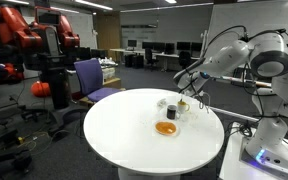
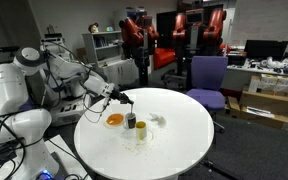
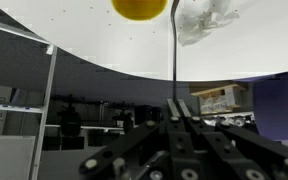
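Observation:
In the wrist view my gripper is shut around one end of a thin dark rod (image 3: 174, 65), perhaps a utensil handle. That rod runs out over the white table, passing between a yellow cup (image 3: 139, 8) and a crumpled clear wrapper (image 3: 202, 24). Its far end leaves the top of the picture. From outside, the arm reaches in over the table's far side, above the yellow cup (image 1: 184, 107) and a dark mug (image 1: 171, 113). Whether the rod touches anything cannot be seen.
On the round white table (image 1: 124, 140) an orange plate (image 1: 166, 128) lies near the mug. The wrapper (image 2: 157, 120) is close to the cups. Much of the tabletop is bare. A purple chair (image 2: 208, 75) stands beside its edge.

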